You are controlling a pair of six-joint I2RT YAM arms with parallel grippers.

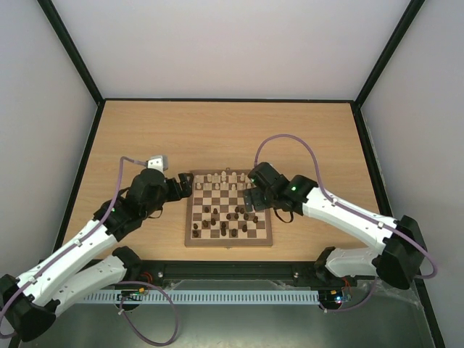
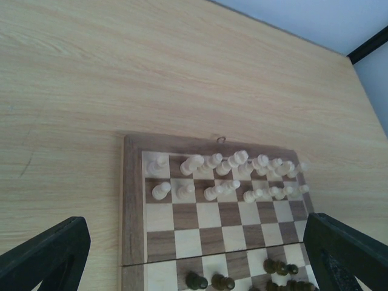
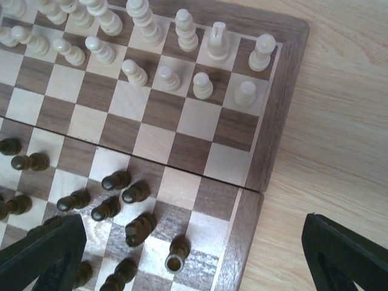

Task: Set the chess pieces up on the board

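The wooden chess board (image 1: 229, 243) lies flat at the middle front of the table. White pieces (image 3: 143, 18) stand in two rows along its far side. Dark pieces (image 3: 140, 229) are scattered over the near half in the right wrist view, upright as far as I can tell. My left gripper hangs open over the board's left edge, nothing between its fingers. Also open and empty, my right gripper is above the board's right side; its left finger (image 3: 51, 254) hides some dark pieces.
Bare table (image 1: 319, 123) surrounds the board behind and on both sides. A seam crosses the board's middle, and a small metal loop (image 2: 221, 139) sits at its far rim. Dark pieces stand close together in the near half.
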